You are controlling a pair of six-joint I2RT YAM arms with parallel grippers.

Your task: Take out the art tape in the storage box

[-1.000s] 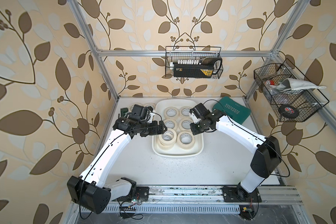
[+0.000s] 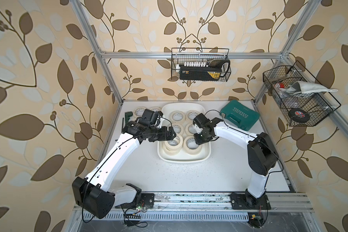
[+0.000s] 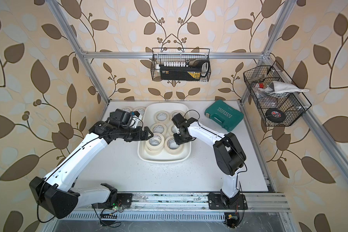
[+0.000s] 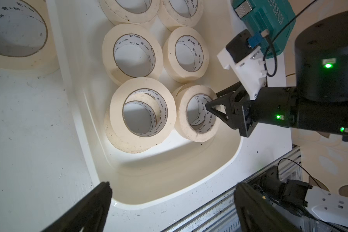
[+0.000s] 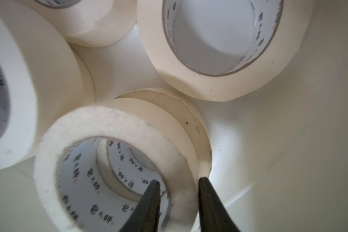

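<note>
Several cream rolls of tape stand in the white storage box (image 2: pixel 184 161). The front right roll (image 4: pixel 182 114) rests on another roll that peeks out beneath it. My right gripper straddles this upper roll's wall, one finger inside the hole and the other along the outside. Its fingers are part open, and a gap shows between the inner finger and the wall. My left gripper is wide open above the box's front left end, holding nothing. Just beyond its fingers, the front left roll (image 4: pixel 143 83) sits askew on another.
Several rolls (image 3: pixel 137 109) lie outside the box at the back left. A green case (image 2: pixel 240 115) stands to the right of the box. The front of the white table (image 2: pixel 220 172) is clear.
My right arm has come lower and a little left, bringing its gripper onto the front right roll. The left gripper has shifted slightly right. The rolls look unmoved.
</note>
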